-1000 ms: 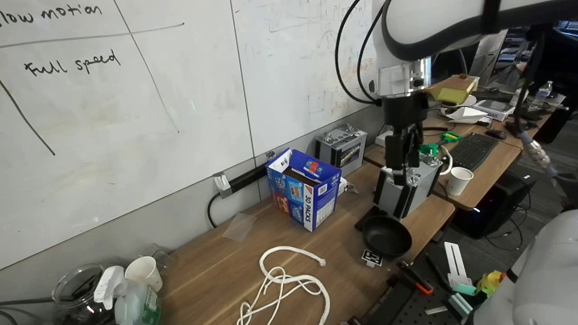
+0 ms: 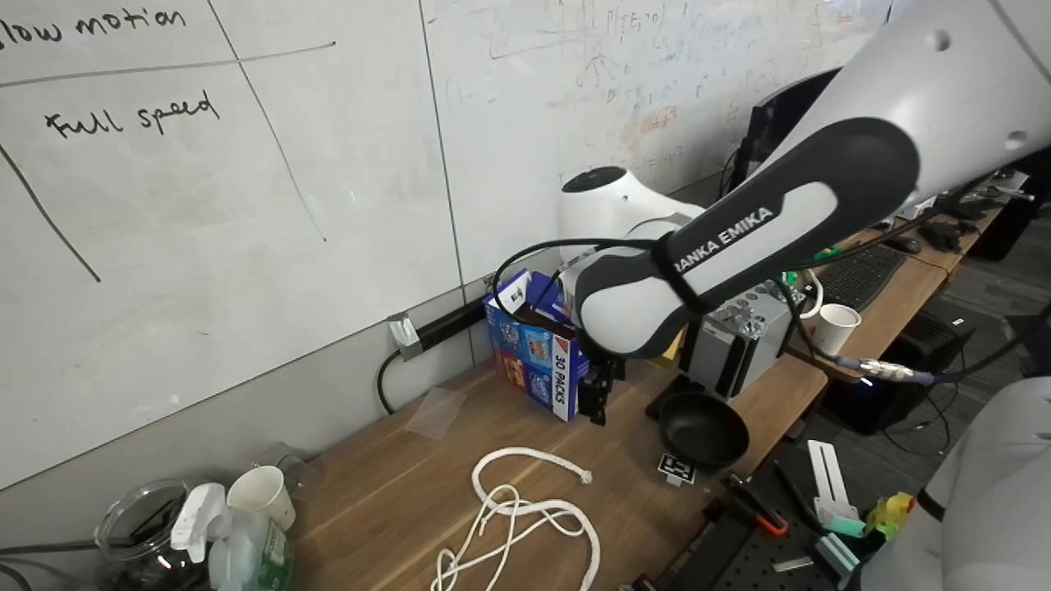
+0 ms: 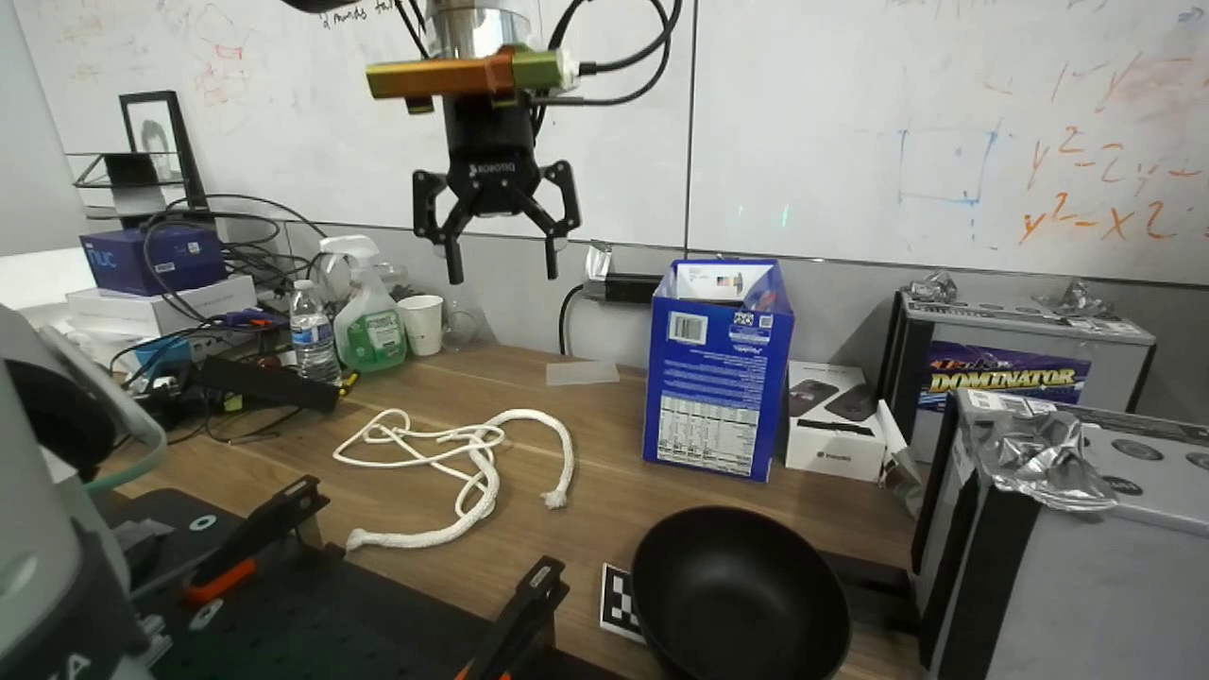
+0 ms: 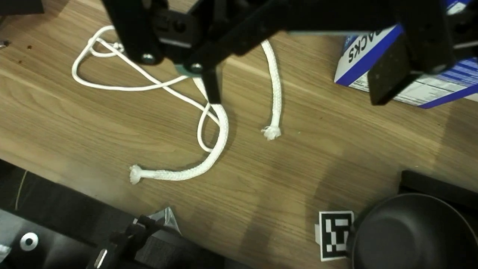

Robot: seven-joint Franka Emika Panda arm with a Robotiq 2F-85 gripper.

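Observation:
My gripper (image 3: 503,266) hangs open and empty above the table, its fingers (image 3: 454,261) well apart and pointing down. Below it, in exterior view 2, a white rope (image 3: 482,487) lies in loose loops on the wood. The wrist view has one frayed end of the rope (image 4: 271,132) between and below the fingers, and another toward the lower left. To the right stands an open blue snack box (image 3: 708,391), upright. A black pan (image 3: 742,595) rests nearer the front. In exterior view 1 the arm covers part of the box (image 2: 534,355), and only a dark bit of the gripper shows.
A spray bottle (image 3: 371,312), a paper cup (image 3: 421,325) and a water bottle (image 3: 313,340) stand at the back left. Grey batteries (image 3: 1088,567) crowd the right side. A printed marker (image 4: 336,235) touches the pan. Bare wood surrounds the rope.
The arm has swung left in exterior view 1, from above the battery and pan to beside the blue box, now partly hiding it. The rope, box and pan have not moved.

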